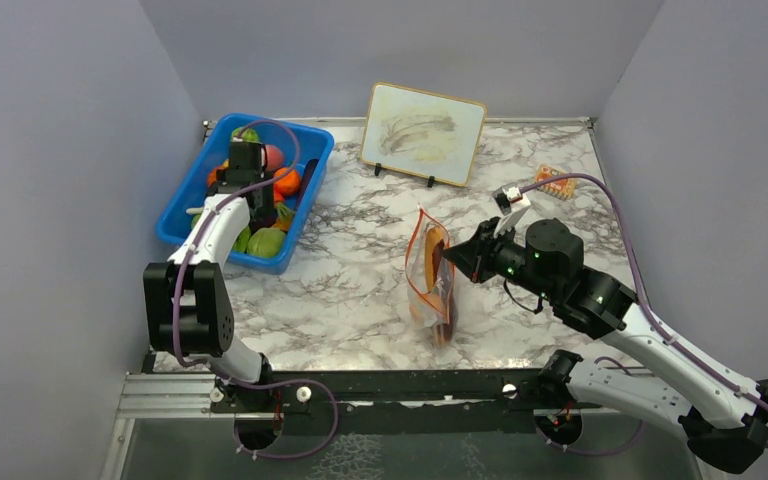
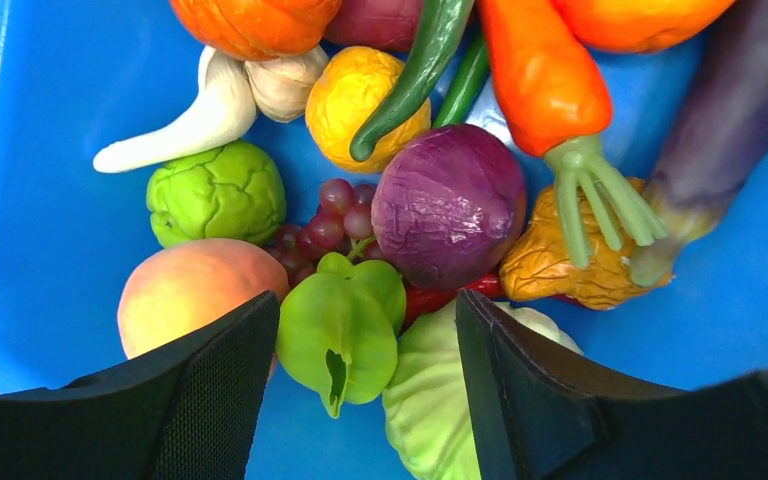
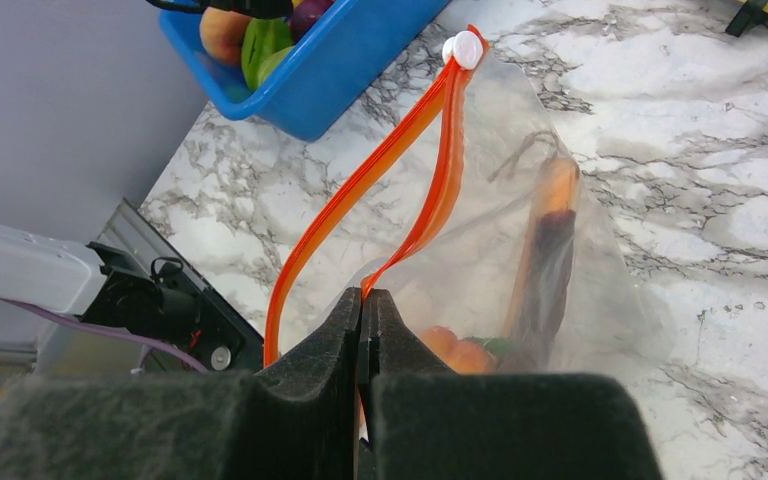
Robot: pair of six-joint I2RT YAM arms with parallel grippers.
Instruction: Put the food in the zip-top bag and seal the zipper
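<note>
A clear zip top bag (image 1: 432,265) with an orange zipper stands with its mouth spread. Through its film show a long dark and tan item (image 3: 545,260) and an orange round one (image 3: 457,350). My right gripper is shut at the bag's rim, the orange zipper strip (image 3: 397,257) running to its fingertips. Over the blue bin (image 1: 290,255), my left gripper is part open and empty. Below it lie a green pepper (image 2: 345,335), a pale green cabbage (image 2: 435,400), a peach (image 2: 195,290) and a purple onion (image 2: 450,205).
Also in the bin are an eggplant (image 2: 735,110), a carrot (image 2: 545,75) and several other vegetables. A whiteboard (image 1: 423,135) stands at the back, and a small orange-patterned item (image 1: 557,182) lies back right. Open marble tabletop separates bin and bag.
</note>
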